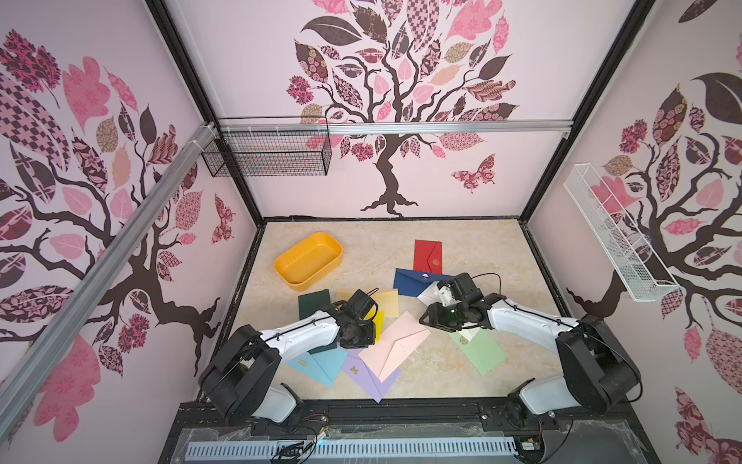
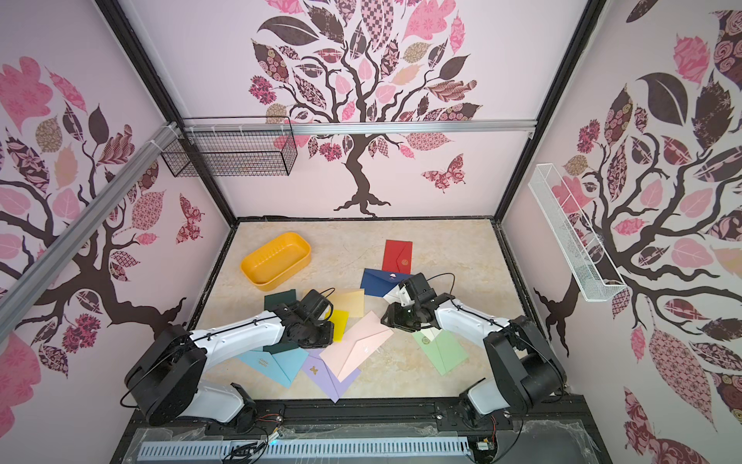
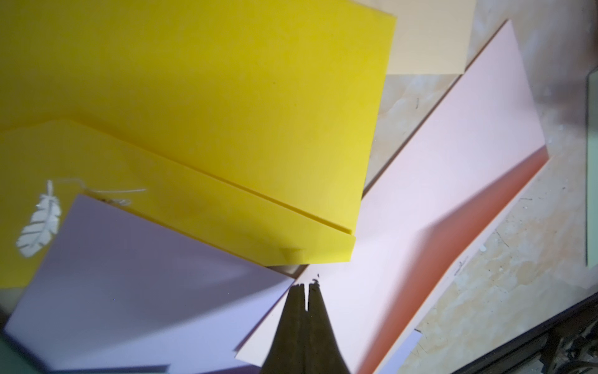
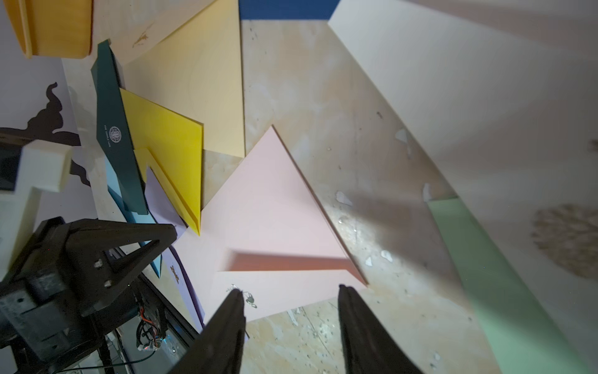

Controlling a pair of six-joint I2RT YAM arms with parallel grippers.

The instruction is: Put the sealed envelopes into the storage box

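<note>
Envelopes lie overlapping on the table: yellow, lavender, pink, white, green, cream, dark green, navy, red, light blue. An orange storage box stands empty at the back left. My left gripper is shut, nothing between its fingers, over the pink and lavender envelopes' edges. My right gripper has its fingers apart and empty, above the table between the pink and white envelopes.
The table's back right corner and right side are clear. A black wire basket hangs on the back rail, a white one on the right wall. A dark rail runs along the front edge.
</note>
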